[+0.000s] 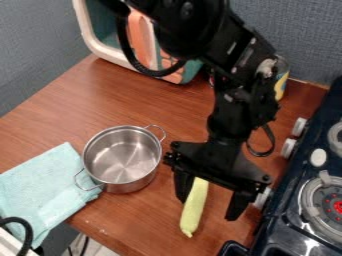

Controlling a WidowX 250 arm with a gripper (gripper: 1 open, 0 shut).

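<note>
My black gripper (207, 195) hangs just over a pale yellow corn cob (193, 212) lying on the wooden table, its fingers open and straddling the cob's upper end. A steel pot (120, 158) with two handles stands left of the gripper. The arm hides part of a can (279, 80) at the back right.
A light blue cloth (38, 185) lies at the left front. A stove (311, 205) with knobs fills the right side. A pink and teal toy box (106, 35) stands at the back. The table (80, 100) is clear behind the pot.
</note>
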